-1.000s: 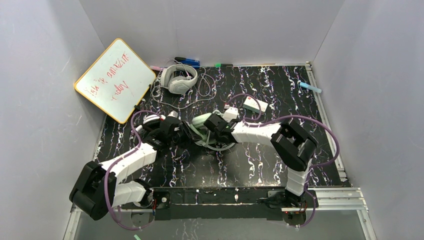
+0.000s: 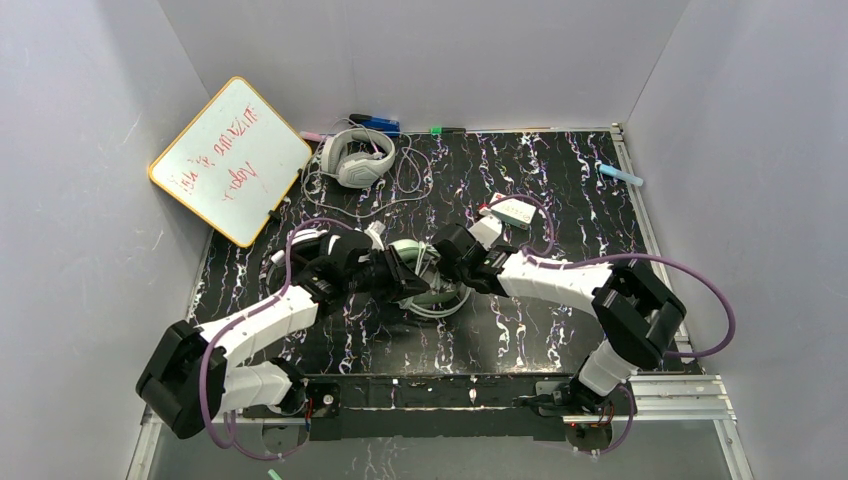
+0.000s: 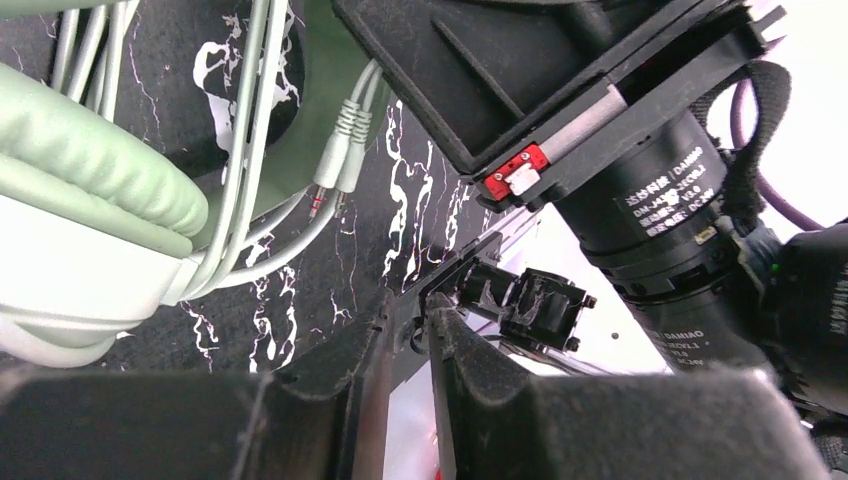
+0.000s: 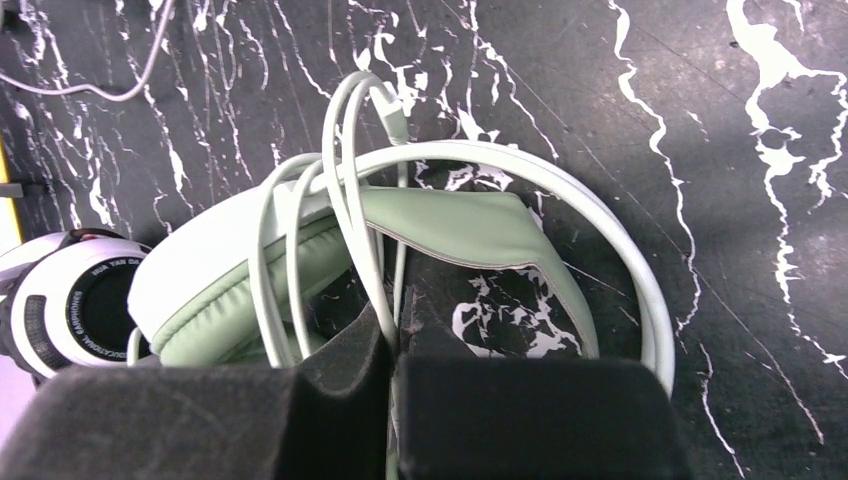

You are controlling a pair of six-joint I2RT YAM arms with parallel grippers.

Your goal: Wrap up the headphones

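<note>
The green-and-white headphones (image 2: 410, 250) lie mid-table beneath both grippers, padded cushion (image 3: 90, 160) and band showing, with white cable (image 4: 342, 200) looped over them. In the right wrist view my right gripper is shut on a strand of that cable. My left gripper is above the headphones' near side, its fingertips close together with a small gap and nothing clearly between them. Two plugs (image 3: 340, 150) hang beside the right gripper's housing in the left wrist view.
Grey headphones (image 2: 365, 165) with a loose cable lie at the back. A whiteboard (image 2: 230, 160) leans at back left, a white box (image 2: 512, 212) sits right of centre, and a blue pen (image 2: 620, 174) lies far right. The front table area is fairly clear.
My left gripper has moved right over the headphones. My right arm has shifted right over the last second, and the headphones and cable have shifted slightly beneath them.
</note>
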